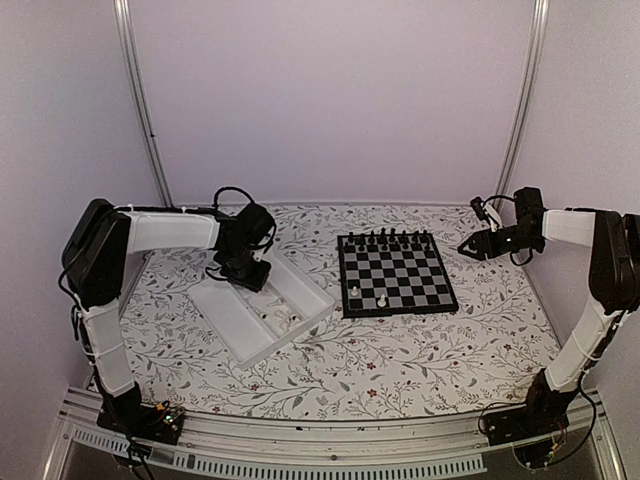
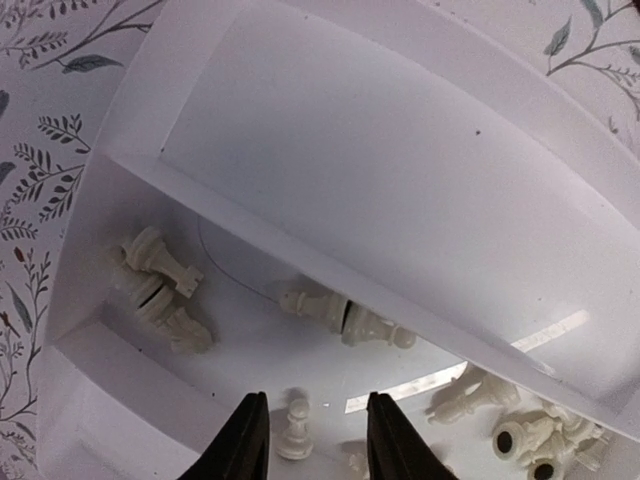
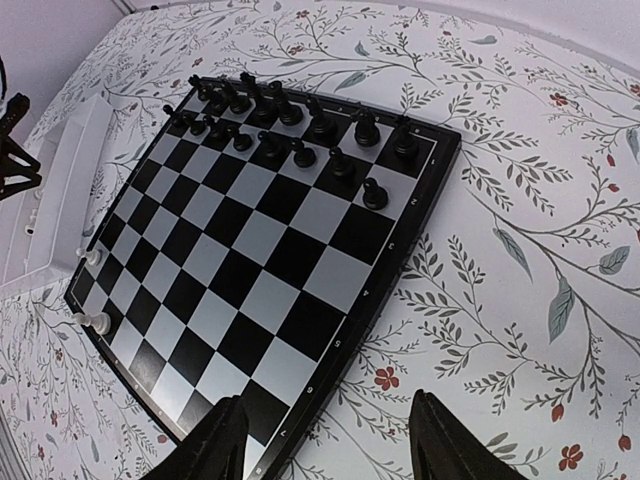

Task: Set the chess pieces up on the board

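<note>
The chessboard [image 1: 397, 276] holds black pieces [image 3: 374, 195] along its far side and two white pieces [image 3: 98, 322] near its close edge. A white divided tray [image 1: 225, 328] lies to its left. My left gripper hangs open over the tray, nothing between its fingers; below are white pieces lying in a compartment, among them a pair [image 2: 372, 326] by the divider and an upright-looking pawn [image 2: 296, 430]. My right gripper is open and empty, above the table just to the right of the board.
Bare patterned table [image 1: 380, 370] surrounds tray and board, with clear space in front and to the board's right. Pale walls [image 1: 330, 100] close the area at the back and sides.
</note>
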